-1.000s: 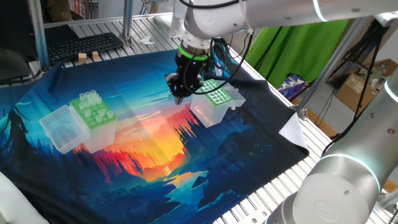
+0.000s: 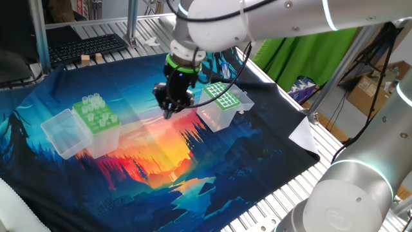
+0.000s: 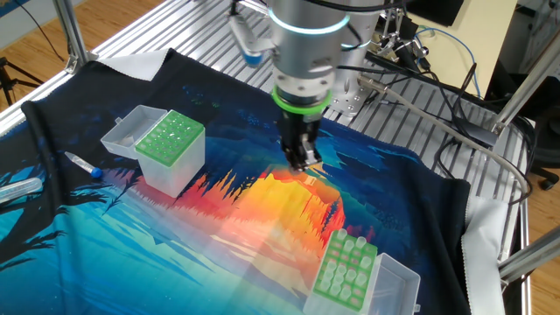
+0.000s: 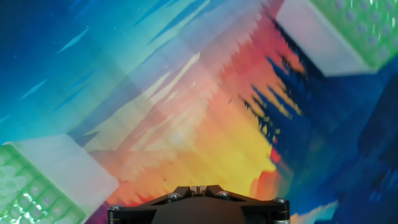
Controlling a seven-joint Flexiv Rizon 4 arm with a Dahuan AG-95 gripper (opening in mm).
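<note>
My gripper [image 2: 168, 115] hangs above the printed cloth, between two clear boxes with green racks. In the wrist view the fingertips of the gripper meet, with nothing visible between them. One box [image 2: 103, 143] has several clear tubes [image 2: 95, 103] standing up out of its rack, and its clear lid [image 2: 65, 134] is folded open beside it. The other box [image 2: 217, 117], nearer the arm, has a green rack [image 3: 172, 136] with no tubes standing above it; its lid [image 3: 131, 127] is open too. Parts of both boxes show at opposite corners of the wrist view.
The cloth [image 2: 212, 187] is slightly wrinkled, with clear room between the boxes. A blue-tipped pen-like item [image 3: 83, 164] and a clear object [image 3: 19, 190] lie on it. A keyboard [image 2: 87, 49] and two small wooden blocks [image 2: 85, 60] are at the back left.
In exterior view 1 my gripper has moved left and slightly down, away from the box nearer the arm toward the one with standing tubes. Both boxes stay in place.
</note>
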